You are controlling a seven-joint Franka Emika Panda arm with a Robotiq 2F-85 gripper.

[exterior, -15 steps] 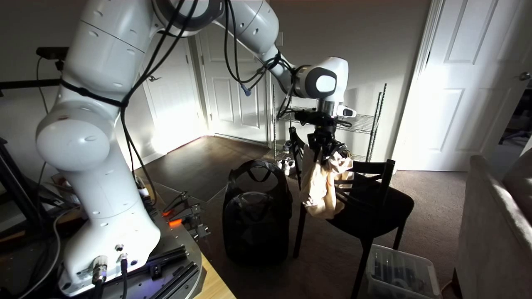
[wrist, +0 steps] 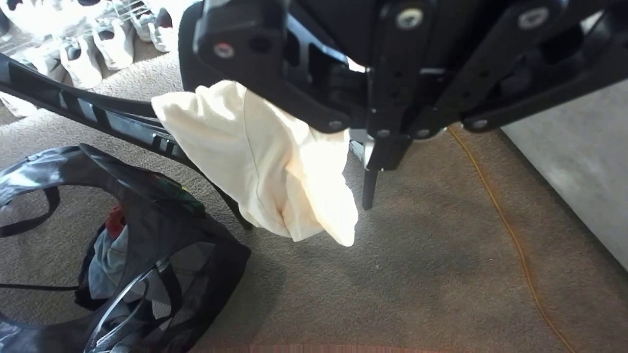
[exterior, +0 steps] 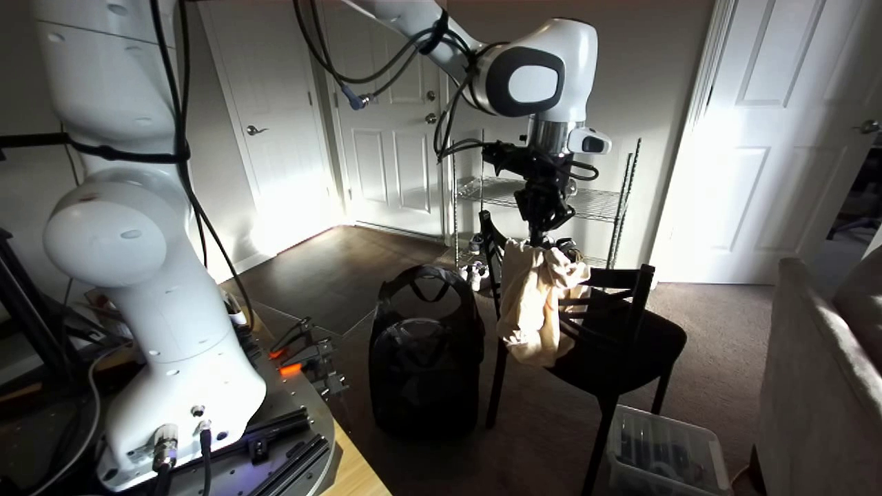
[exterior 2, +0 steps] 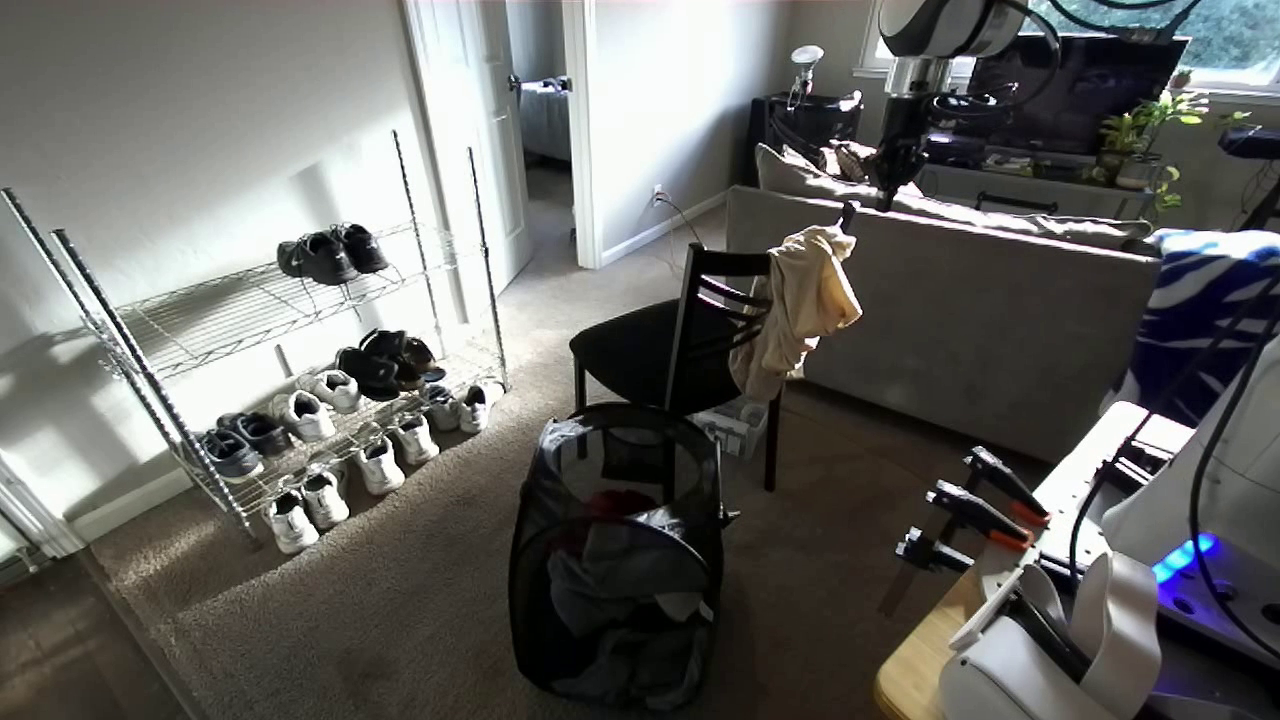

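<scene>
A cream cloth point(exterior: 529, 310) hangs over the back of a dark chair point(exterior: 637, 335). Exterior view 2 shows the same cloth point(exterior 2: 801, 300) draped down from the chair's corner post. My gripper is shut with its fingers pressed together and no fabric between them. In the wrist view the cloth point(wrist: 259, 162) lies below and to the left, outside the fingers and partly covered by the gripper's linkage. From exterior view 1, the gripper point(exterior: 538, 238) points down just above the cloth's top; exterior view 2 has its tip point(exterior 2: 885, 202) above the chair post.
A black mesh hamper point(exterior: 382, 331) with clothes inside stands beside the chair. Behind are a wire shoe rack point(exterior 2: 204, 348) and a grey sofa point(exterior 2: 960, 324). A clear plastic bin point(exterior: 715, 438) sits by the chair, and an orange cord point(wrist: 500, 214) runs along the carpet.
My gripper has closed at the top of the cream cloth without catching any of it. The arm has risen, and the cloth has stayed on the chair.
</scene>
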